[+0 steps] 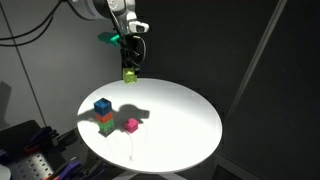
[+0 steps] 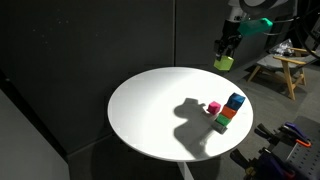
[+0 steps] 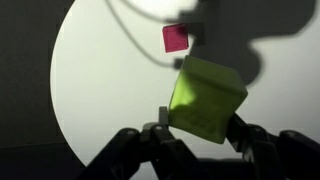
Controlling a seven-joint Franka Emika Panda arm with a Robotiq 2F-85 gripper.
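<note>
High over the table hangs a yellow-green block, with my gripper shut on it. In the wrist view the same block looks tilted between the dark fingers and covers part of the table. A pink cube lies alone on the white surface, well below and apart from the held block. Left of it in exterior view 1 stands an upright stack: a blue block on top, an orange-red block under it, a green block below that.
The round white table is bare over most of its top, with free room away from the stack. Dark equipment stands past its edge beside the stack. A wooden chair is behind the arm in exterior view 2.
</note>
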